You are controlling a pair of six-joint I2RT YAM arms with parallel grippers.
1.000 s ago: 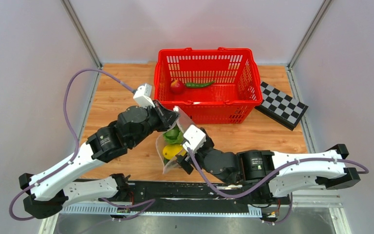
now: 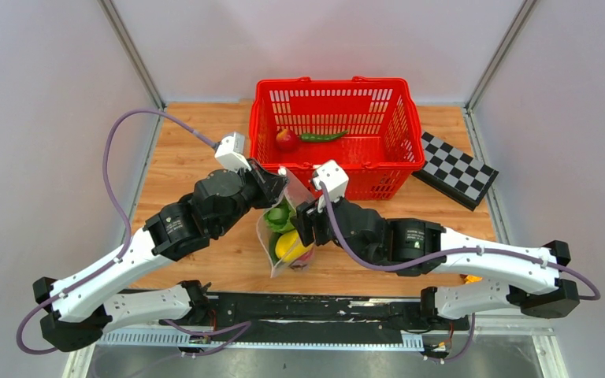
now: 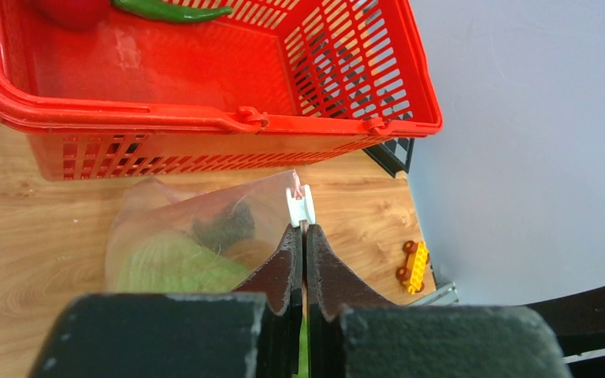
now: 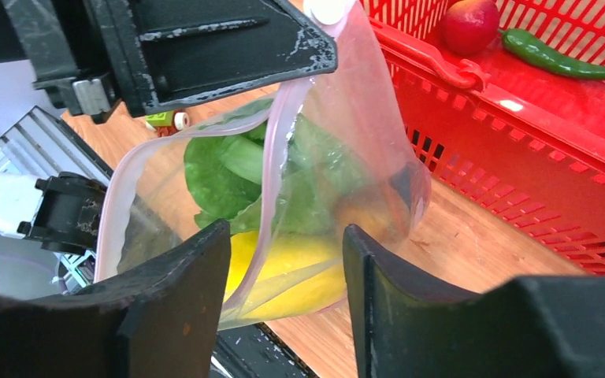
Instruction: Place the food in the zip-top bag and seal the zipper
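Observation:
The clear zip top bag [image 4: 347,134] stands with its mouth gaping, holding a green leafy vegetable [image 4: 224,169] and a yellow food item [image 4: 303,272]. My left gripper is shut on the thin rim at one mouth corner, with the white zipper slider [image 3: 300,206] right at its fingertips. In the right wrist view, my right gripper is open, its fingers spaced around the lower part of the mouth. One zipper edge [image 4: 266,197] runs through the gap between them. Other contents at the bag's bottom are blurred by the plastic.
Just behind the bag stands a red basket [image 2: 283,179] with a red fruit [image 2: 287,140] and a green pepper [image 2: 323,137] inside. A checkered board [image 2: 457,169] lies to the right. A small yellow toy [image 3: 416,268] rests on the table's right side. On the wood at left is a small toy car.
My right gripper has shifted from the bag's front end toward the basket, along the mouth. The bag's lower end has swung slightly right. My left arm has stayed nearly still.

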